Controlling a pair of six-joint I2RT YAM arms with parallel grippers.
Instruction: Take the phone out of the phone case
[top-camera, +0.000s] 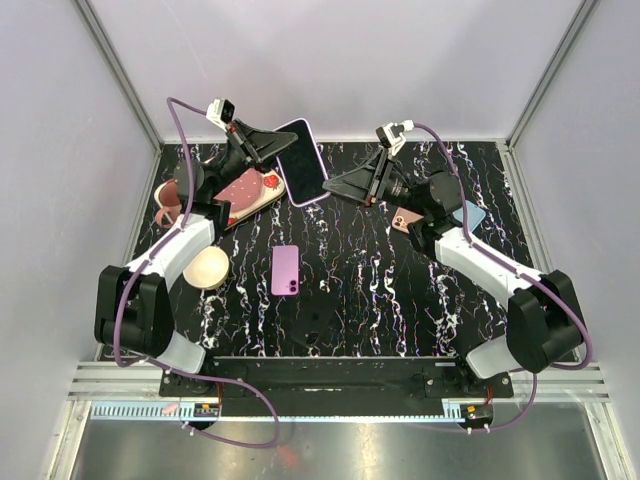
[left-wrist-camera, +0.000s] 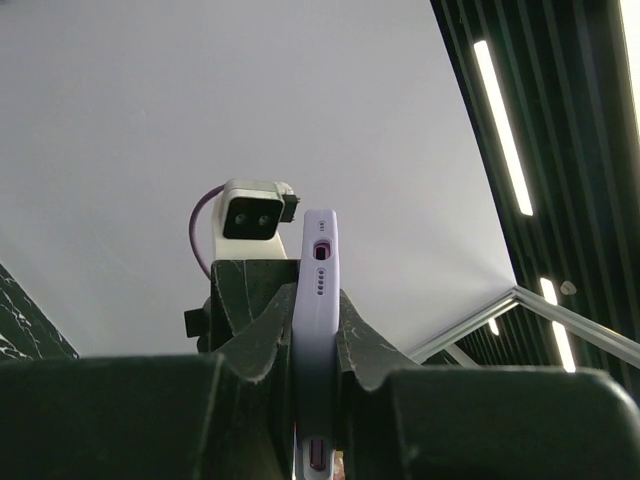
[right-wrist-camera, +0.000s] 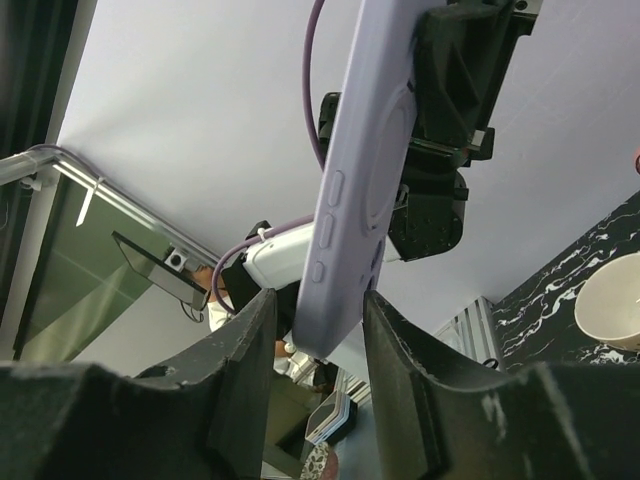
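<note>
A phone in a pale lilac case (top-camera: 302, 163) is held in the air by my left gripper (top-camera: 282, 142), which is shut on its upper end. The left wrist view shows the case edge-on (left-wrist-camera: 316, 330) between that gripper's pads. My right gripper (top-camera: 334, 187) is at the lower right end of the phone, part open. In the right wrist view the case (right-wrist-camera: 350, 190) reaches down to just between the two fingertips; whether they touch it I cannot tell.
A pink phone (top-camera: 285, 270) lies mid-table, with other phones (top-camera: 405, 222) at right. A cream bowl (top-camera: 206, 268) and a tray with pink items (top-camera: 240, 195) are at left. A dark flat object (top-camera: 312, 322) lies near the front.
</note>
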